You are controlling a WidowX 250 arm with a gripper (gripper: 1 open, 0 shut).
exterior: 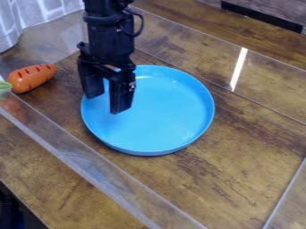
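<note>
My black gripper (106, 88) hangs over the left part of a blue plate (167, 116), its two dark fingers pointing down and apart, low at the plate's surface. Whether anything sits between them is hard to make out. An orange toy carrot (32, 76) with green leaves lies on the wooden table to the left of the plate.
The wooden table (221, 188) is clear to the right of the plate and in front of it. A clear plastic strip runs along the lower left. A pale object stands at the top left corner.
</note>
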